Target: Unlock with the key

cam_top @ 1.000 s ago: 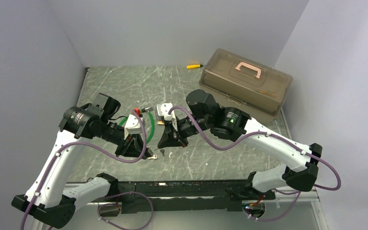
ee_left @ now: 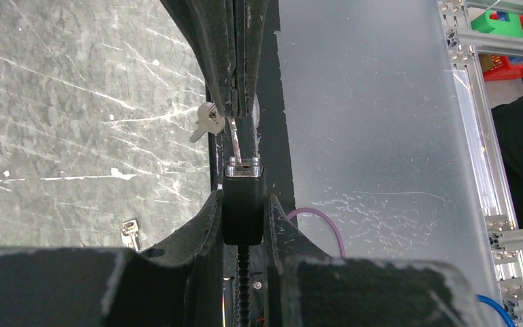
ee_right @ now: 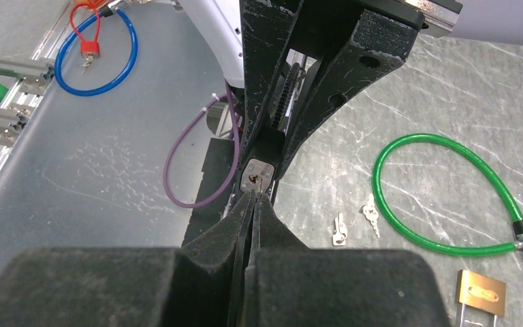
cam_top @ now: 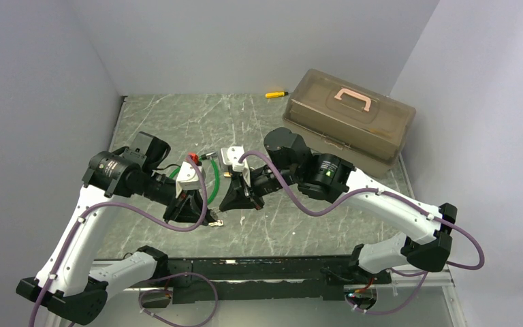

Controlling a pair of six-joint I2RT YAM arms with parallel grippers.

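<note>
A black lock body [ee_left: 244, 204] with a metal face is clamped between my left gripper's fingers; in the top view that left gripper [cam_top: 211, 218] is low over the table. From the right stands my right gripper [cam_top: 222, 208], shut on a thin silver key [ee_left: 235, 139]. Its blade points at the lock's metal face [ee_right: 257, 170], and the tip meets or nearly meets it beside the dark keyhole. The blade has not entered the keyhole. A second key [ee_left: 209, 121] dangles beside the right fingertips [ee_left: 230, 102].
Loose keys [ee_right: 340, 229] lie on the marble table below. Near them are a green cable lock [ee_right: 442, 139] and a brass padlock [ee_right: 482, 293]. A brown toolbox [cam_top: 313, 102] fills the back right, with a yellow-handled tool [cam_top: 275, 95] beside it. The front-right tabletop is clear.
My right gripper has shifted slightly left, closer to the left one. The dangling key moved left with it and no longer shows in the top view. The left arm looks almost still.
</note>
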